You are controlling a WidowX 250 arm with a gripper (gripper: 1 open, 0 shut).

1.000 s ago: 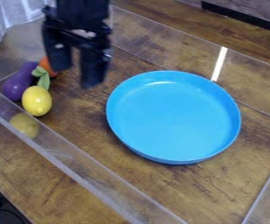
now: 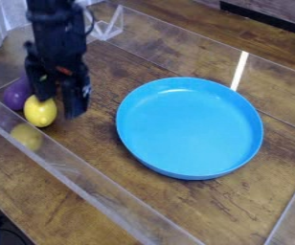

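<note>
My black gripper [image 2: 58, 88] is blurred at the upper left, reaching down over the group of toy vegetables beside the clear plastic wall. Its fingers stand open. A yellow egg-shaped toy [image 2: 39, 111] lies just below them, and a purple toy [image 2: 17, 94] lies to its left. The orange toy and green stem seen earlier are hidden behind the gripper. Whether the fingers touch any toy cannot be told.
A large blue plate [image 2: 189, 128] fills the right middle of the wooden table [image 2: 176, 211]. Clear plastic walls run along the lower left and right. Free wood lies above and below the plate.
The gripper moved left and downward over the toys, now covering the orange toy. The plate has stayed in place.
</note>
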